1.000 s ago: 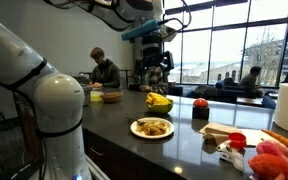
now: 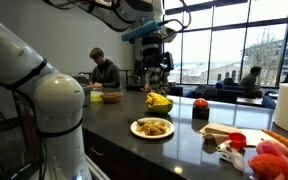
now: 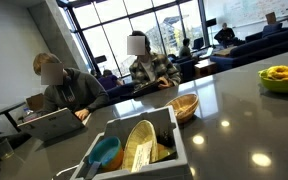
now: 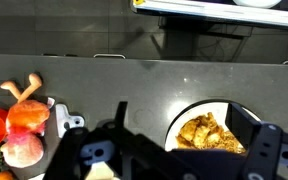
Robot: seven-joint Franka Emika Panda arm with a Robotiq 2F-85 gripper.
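My gripper (image 2: 154, 74) hangs high above the dark table, with its black fingers (image 4: 113, 130) wide apart in the wrist view and nothing between them. Below it lies a white plate (image 4: 171, 136) of orange-brown food (image 4: 207, 132), near the right finger in the wrist view. Exterior view 1 shows that food (image 2: 152, 127) at mid-table. Just behind the plate, a yellow item (image 2: 158, 99) sits in a green bowl (image 2: 166, 106); the second exterior view has the yellow item (image 3: 283, 73) at its right edge.
Plush toys (image 2: 272, 163), a red cup (image 2: 237, 141) and a board (image 2: 222, 130) crowd the table's right side. A black box (image 2: 201, 112) with a red top stands further back. Elsewhere, a grey bin (image 3: 180, 152) holds bowls, beside a wicker basket (image 3: 183, 107). People sit behind.
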